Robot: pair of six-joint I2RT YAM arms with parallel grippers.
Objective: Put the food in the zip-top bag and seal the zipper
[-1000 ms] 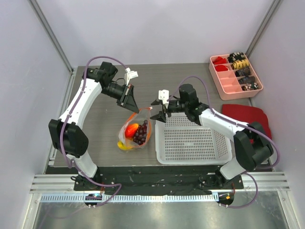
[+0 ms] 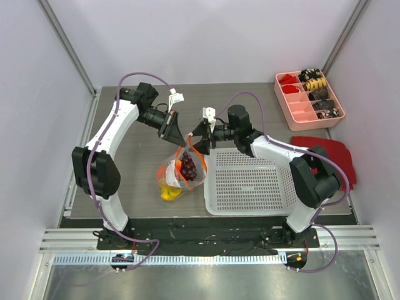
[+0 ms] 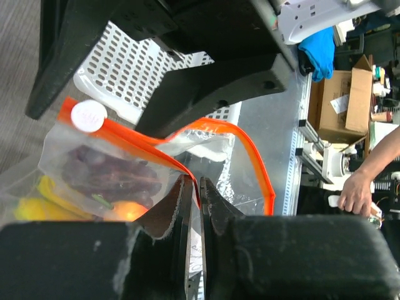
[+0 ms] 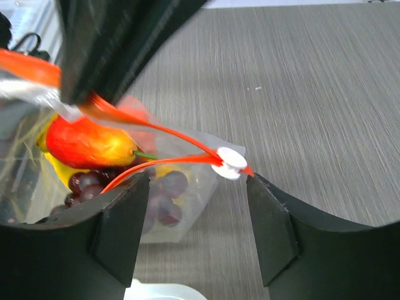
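The clear bag with orange zipper rim holds grapes, a red-orange fruit and yellow food. My left gripper is shut on the orange rim. My right gripper is at the bag's upper corner, its fingertips either side of the white zipper slider; they look apart, and whether they grip it is unclear.
A white perforated tray lies right of the bag. A pink compartment box stands at back right, above a red cloth. The back middle table is clear.
My right gripper has moved left onto the bag's top corner. My left gripper has shifted slightly, and the bag's opening has changed shape, moving a little right.
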